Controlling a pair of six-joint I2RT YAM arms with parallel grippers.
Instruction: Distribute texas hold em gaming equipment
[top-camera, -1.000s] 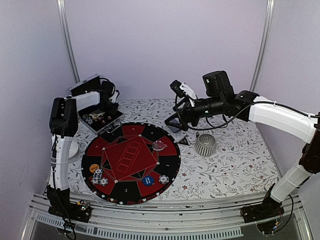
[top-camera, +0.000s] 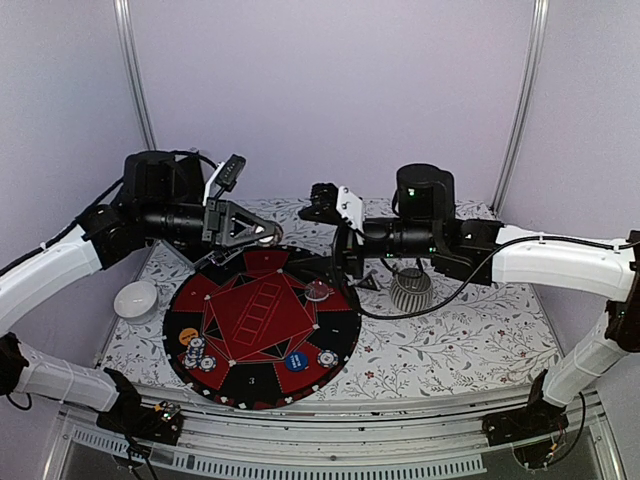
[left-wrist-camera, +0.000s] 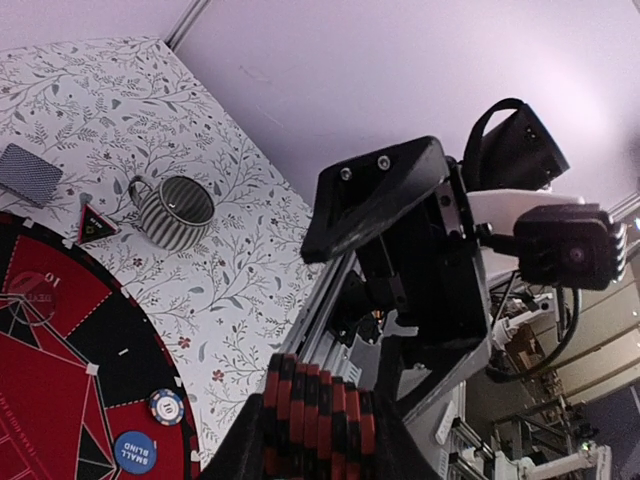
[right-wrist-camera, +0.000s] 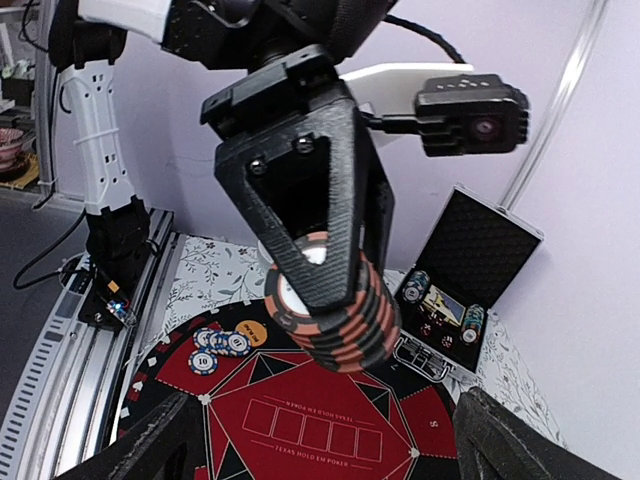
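Note:
My left gripper (top-camera: 268, 236) is shut on a stack of red and black chips, also seen edge-on in the right wrist view, held above the back of the poker mat (top-camera: 265, 310). Opposite it, my right gripper is open and empty, its fingers (right-wrist-camera: 505, 440) spread over the mat's right side. On the mat lie a blue small blind disc (left-wrist-camera: 135, 452), an orange disc (top-camera: 188, 336), a clear disc (top-camera: 317, 291), a white-edged chip (left-wrist-camera: 166, 407) and several blue and white chips (right-wrist-camera: 220, 345). The open chip case (right-wrist-camera: 447, 318) is mostly hidden by my left arm from above.
A striped mug (top-camera: 411, 292) stands right of the mat, near a small black triangle (left-wrist-camera: 95, 226) and a grey card deck (left-wrist-camera: 28, 175). Left of the mat sits a white bowl (top-camera: 135, 300). The patterned table is clear at the front right.
My left gripper has risen from the chip case and swung right and forward over the mat, carrying the chips. The right gripper has shifted left and lower from above the card deck.

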